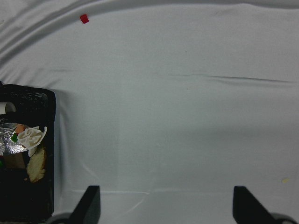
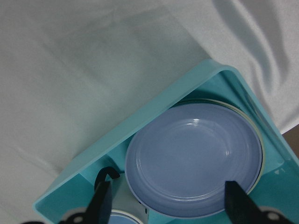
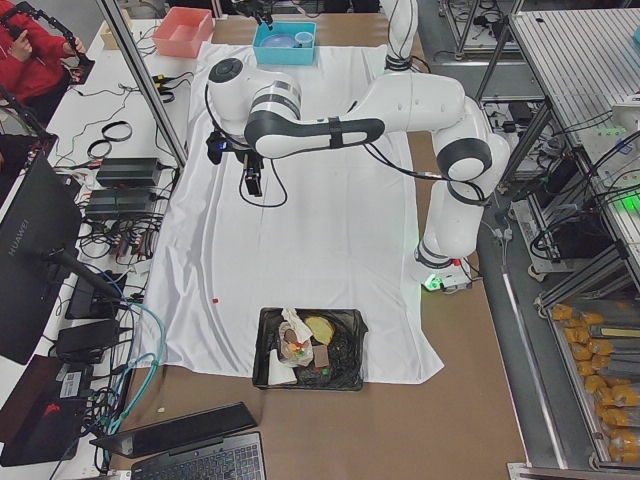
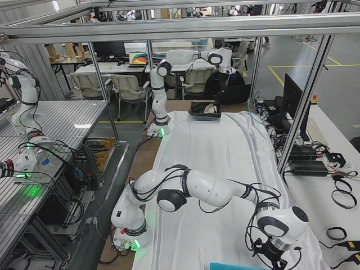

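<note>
In the right wrist view a teal bin [image 2: 275,186] holds a blue plate [image 2: 184,154] on another pale one and a cylindrical cup [image 2: 124,196] with a dark handle. My right gripper is open above the bin, nothing between its fingers. My left gripper is open over the white cloth [image 1: 177,116], empty. Beside it, in the left wrist view, a black tray [image 1: 32,200] holds foil, crumpled paper, bread [image 1: 36,165] and small scraps. A small red piece [image 1: 84,18] lies on the cloth.
A pink bin [image 3: 182,30] stands on the side table, which is crowded with cables, monitors and boxes. A laptop [image 3: 200,460] sits beyond the black tray. The middle of the cloth is clear between the arms.
</note>
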